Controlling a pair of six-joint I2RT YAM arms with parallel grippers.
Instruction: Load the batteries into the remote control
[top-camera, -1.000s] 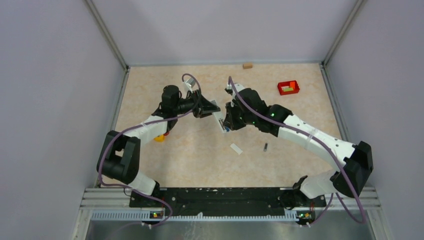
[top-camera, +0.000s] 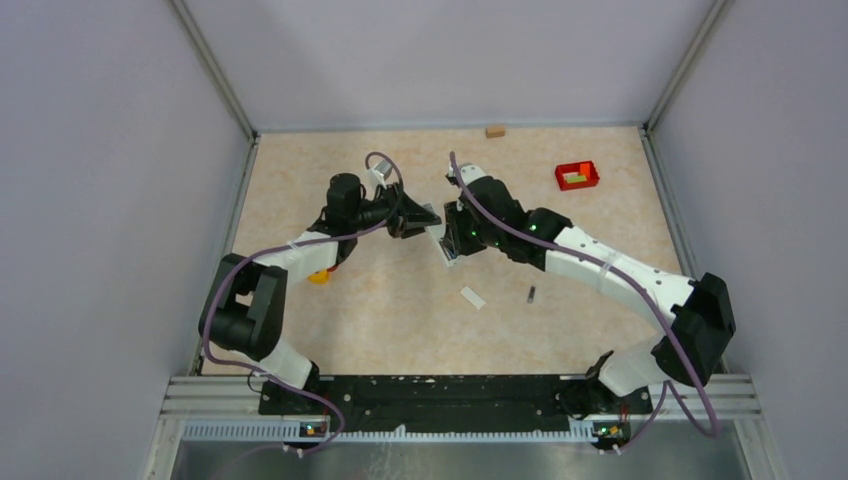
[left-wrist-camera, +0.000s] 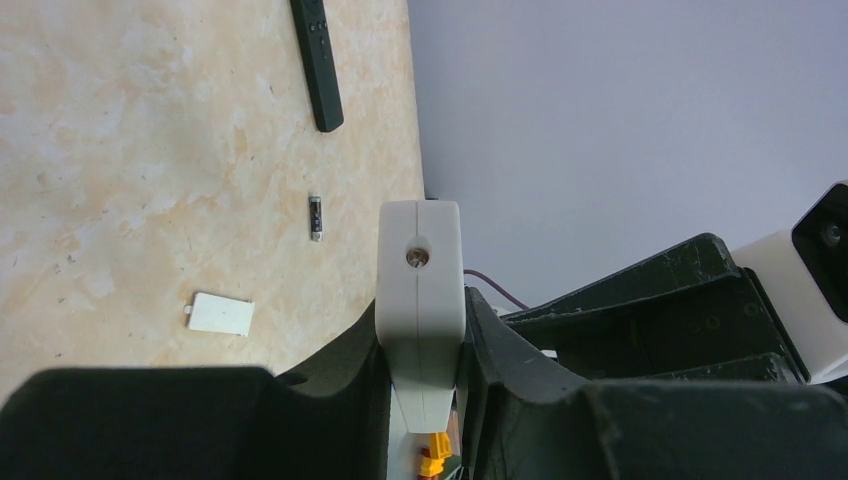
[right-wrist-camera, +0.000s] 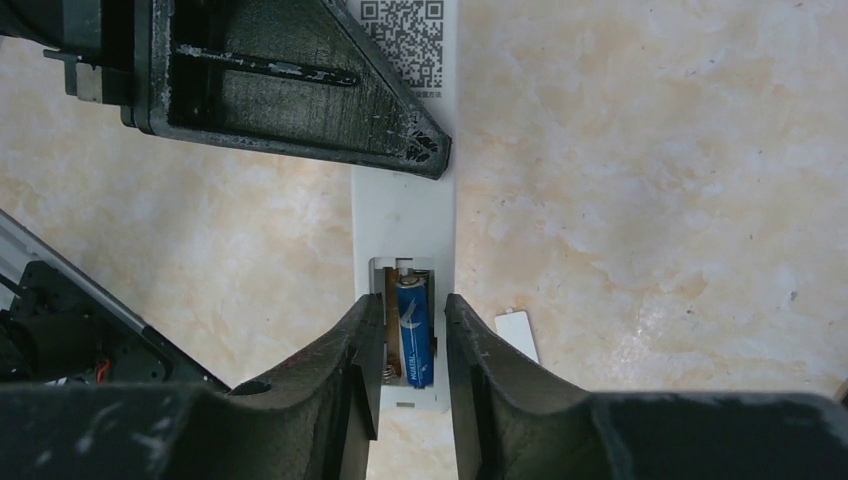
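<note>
My left gripper (top-camera: 410, 220) is shut on the white remote (left-wrist-camera: 420, 310), seen end-on in the left wrist view. In the right wrist view the remote (right-wrist-camera: 405, 210) shows its open battery compartment with a blue battery (right-wrist-camera: 414, 330) inside, beside a slot with bare springs. My right gripper is over the compartment, its fingers part open either side of it, apparently holding nothing. A loose battery (left-wrist-camera: 316, 218) and the white battery cover (left-wrist-camera: 220, 314) lie on the table.
A dark remote-shaped bar (left-wrist-camera: 318, 65) lies on the table. A red box (top-camera: 577, 175) is at the back right, a tan block (top-camera: 495, 131) at the back. Yellow and red items (top-camera: 319, 276) lie by the left arm.
The right arm has shifted slightly left over the remote. The left gripper has moved very slightly.
</note>
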